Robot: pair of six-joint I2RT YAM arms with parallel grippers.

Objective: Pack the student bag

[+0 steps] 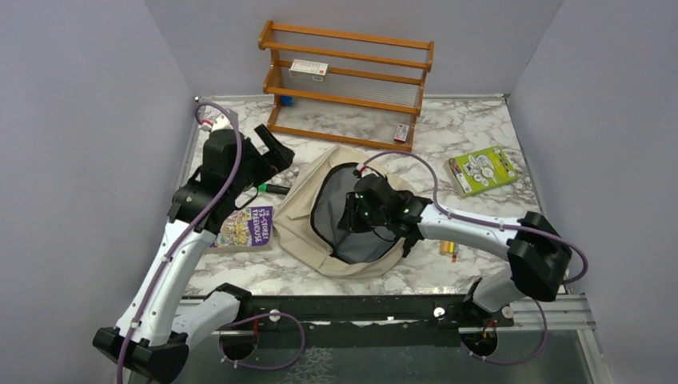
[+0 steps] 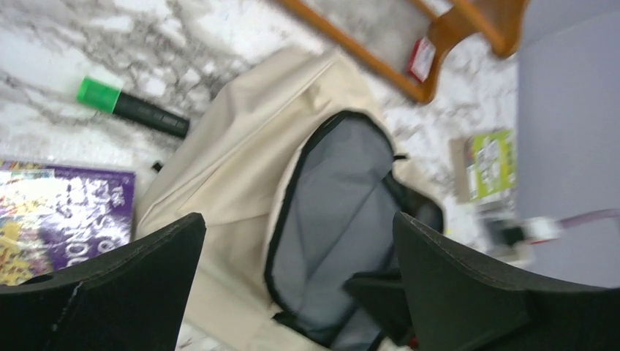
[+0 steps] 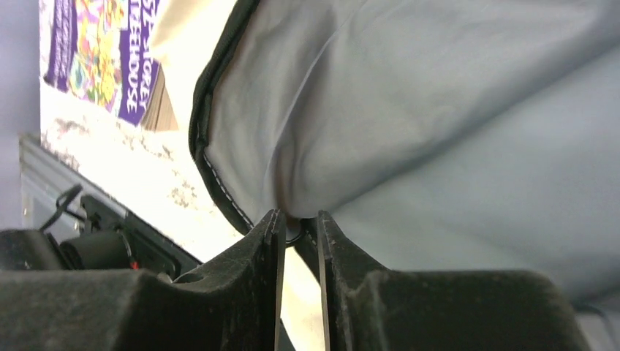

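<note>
A beige bag (image 1: 312,232) with a grey lining lies open in the middle of the table. Over its opening hangs my right gripper (image 1: 348,220); its slim fingers (image 3: 272,252) stand a narrow gap apart, with only lining and zip edge showing beyond them. My left gripper is wide open and empty, up and to the left of the bag. Left of the bag lie a purple treehouse book (image 1: 244,227) and a dark green-capped cylinder (image 2: 139,108). To the right are a green book or box (image 1: 484,170) and several slim pens (image 1: 449,249).
A wooden rack (image 1: 347,96) stands at the back, carrying a white box (image 1: 309,70). A small red-and-white box (image 1: 401,133) sits low at its right end. Grey walls close in both sides; bare marble table (image 1: 488,220) shows on the right.
</note>
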